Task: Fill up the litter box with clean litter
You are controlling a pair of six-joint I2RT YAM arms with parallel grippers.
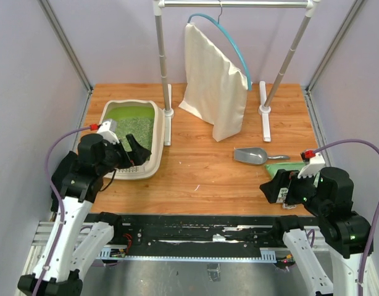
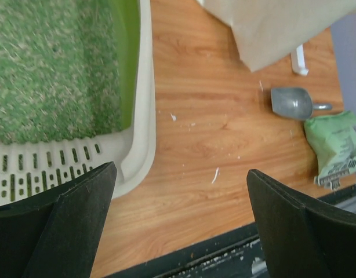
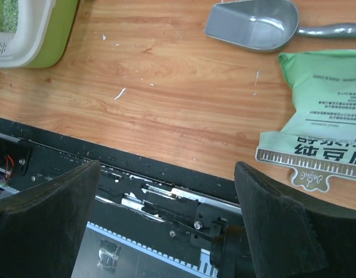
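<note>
A cream and green litter box (image 1: 158, 132) stands on the left of the table, with green litter (image 1: 136, 127) inside. Over its front right part hangs my left gripper (image 1: 137, 154), open and empty. The box's near corner fills the left of the left wrist view. At the table's right lies a green litter bag (image 3: 329, 98), its end closed by a clip (image 3: 317, 168) patterned like piano keys. Just behind the bag rests a grey scoop (image 1: 251, 155). My right gripper (image 1: 277, 188), open and empty, hovers near the bag's left side and hides part of it from above.
A cream cloth (image 1: 214, 86) hangs from a blue hanger (image 1: 229, 40) on a white rack (image 1: 239, 4) at the back. Bare tabletop (image 1: 202, 179) lies between box and bag. A black rail (image 1: 202, 231) borders the front edge.
</note>
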